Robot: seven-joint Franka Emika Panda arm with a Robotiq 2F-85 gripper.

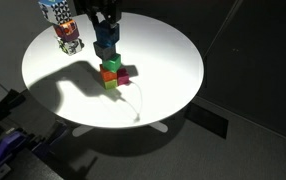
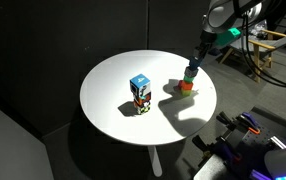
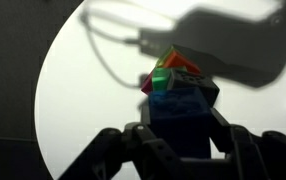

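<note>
A stack of cubes rises from the round white table in the first exterior view. An orange-and-yellow cube (image 1: pixel 109 78) is at its base, a green cube (image 1: pixel 111 62) above that, then a dark cube (image 1: pixel 105 49), with a blue cube (image 1: pixel 107 34) at the top. The layers do not line up exactly. My gripper is shut on the blue cube, seen from above in the wrist view. Whether the blue cube rests fully on the dark cube (image 3: pixel 201 86) cannot be told. A small magenta cube (image 1: pixel 122 75) sits beside the base.
Another stack, of patterned cubes (image 2: pixel 140 94), stands apart on the white table (image 2: pixel 108 75). Its top reaches high near my arm in the first exterior view. Much of the tabletop is bare. A chair (image 2: pixel 270 45) stands beyond the table.
</note>
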